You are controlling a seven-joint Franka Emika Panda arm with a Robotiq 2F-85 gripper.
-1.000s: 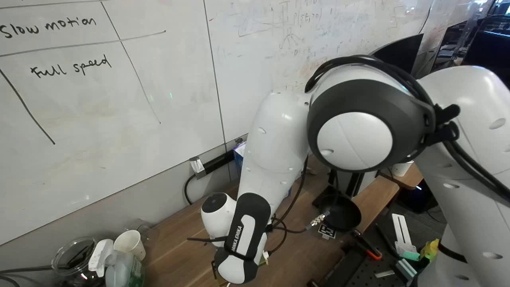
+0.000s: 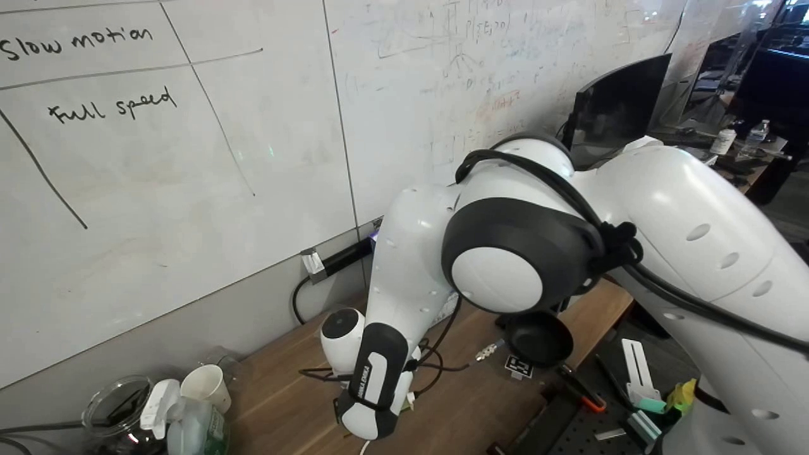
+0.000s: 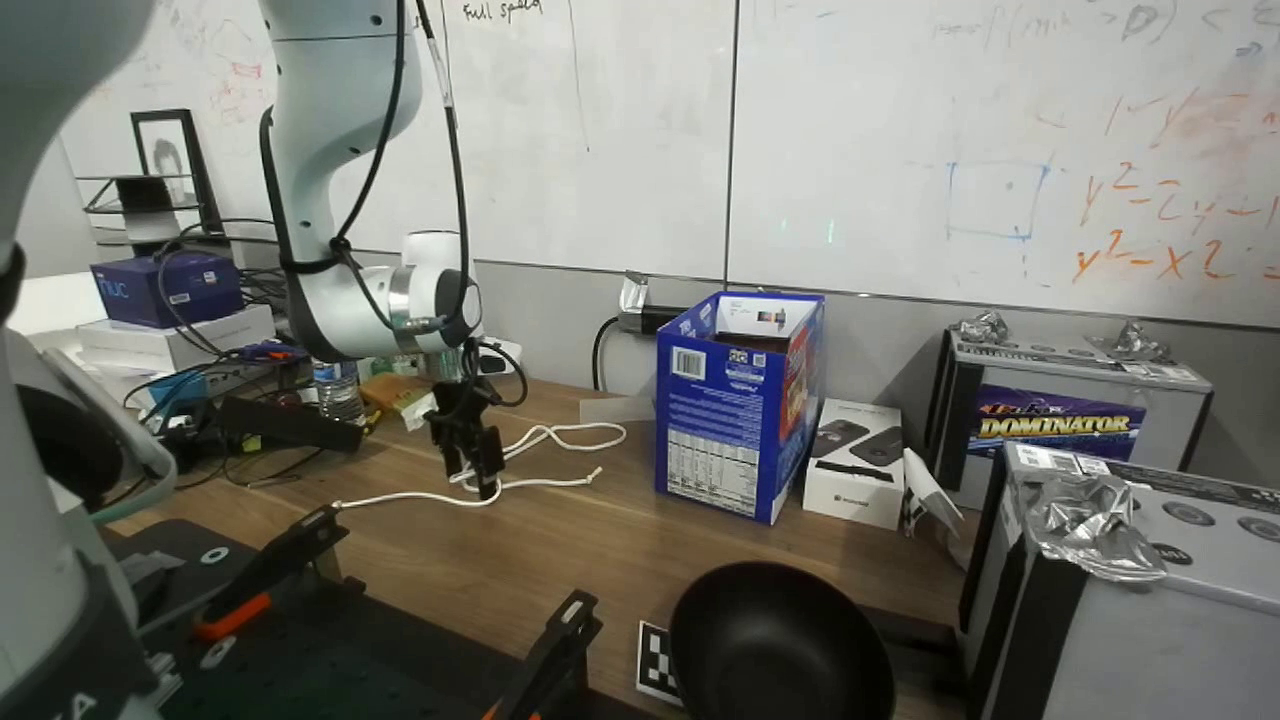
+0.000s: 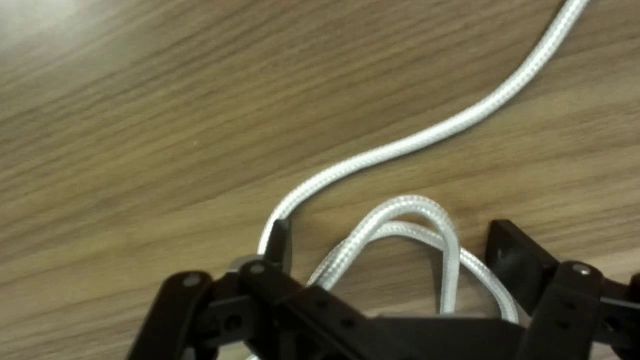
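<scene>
A white braided rope (image 4: 420,139) lies on the wooden table in the wrist view, one length curving up to the top right. Two small arcs of it rise between the wide-set fingers of my gripper, which is open. The rope's other length passes right by the left fingertip (image 4: 280,240). Lower down, the gripper's body hides part of the rope. In exterior view 2 the gripper (image 3: 480,474) points down at the table, right at the rope (image 3: 554,434), whose loops and ends spread to both sides. The arm conceals the gripper in exterior view 1.
A blue cardboard box (image 3: 720,420) stands right of the rope, with a white phone box (image 3: 854,468) beside it. Nearer are a black pan (image 3: 780,648) and a dark clamp (image 3: 552,660). Bare table (image 3: 576,534) lies in front of the rope. A cup (image 2: 206,387) stands near the whiteboard.
In exterior view 1, the arm's elbow has come down and to the left. The hand end has shifted only slightly.
</scene>
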